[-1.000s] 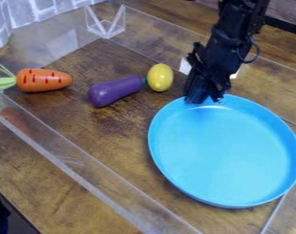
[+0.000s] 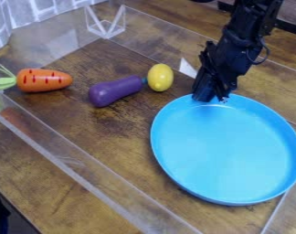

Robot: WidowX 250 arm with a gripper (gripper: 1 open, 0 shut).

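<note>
My black gripper (image 2: 209,88) reaches down from the upper right to the back rim of a large blue plate (image 2: 224,151). It looks shut, and its fingertips are dark and small, with nothing visible between them; whether they touch the rim is unclear. A yellow egg-like toy (image 2: 159,76) lies just left of the gripper. A purple eggplant toy (image 2: 115,90) lies left of that, and an orange carrot toy (image 2: 43,79) with a green top lies at the far left.
Clear plastic walls cross the wooden surface (image 2: 78,146) at the back and along the left and front. The wood between the carrot and the plate has the purple eggplant toy on it.
The blue plate has shifted slightly to the right over the last second, and the gripper slightly with it. The toys have stayed in place.
</note>
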